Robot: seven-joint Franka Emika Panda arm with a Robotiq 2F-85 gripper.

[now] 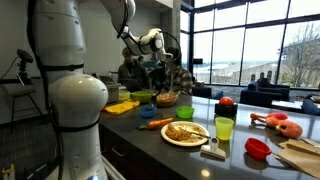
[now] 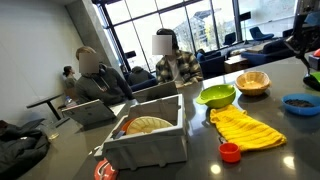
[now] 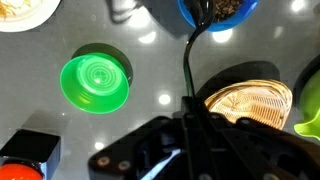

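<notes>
My gripper is shut on the handle of a black spoon-like utensil [image 3: 187,72], seen in the wrist view. The utensil's far end reaches over a blue bowl [image 3: 243,12] with dark, grainy contents at the top edge. In exterior view 1 the gripper [image 1: 159,72] hangs above the table, over the area of the blue bowl [image 1: 148,110] and the wicker basket [image 1: 167,100]. Whether the utensil's head touches the bowl's contents cannot be told. Exterior view 2 shows the blue bowl [image 2: 300,104] at the right, below the partly cut-off arm.
Near the bowl stand a green bowl [image 3: 95,83] and the wicker basket [image 3: 250,107]. A plate of food [image 1: 185,134], a carrot [image 1: 155,124], a red cup [image 1: 257,149] and a yellow cup [image 1: 224,128] lie nearer. A yellow cloth [image 2: 246,130] and a grey bin [image 2: 145,145] are farther along.
</notes>
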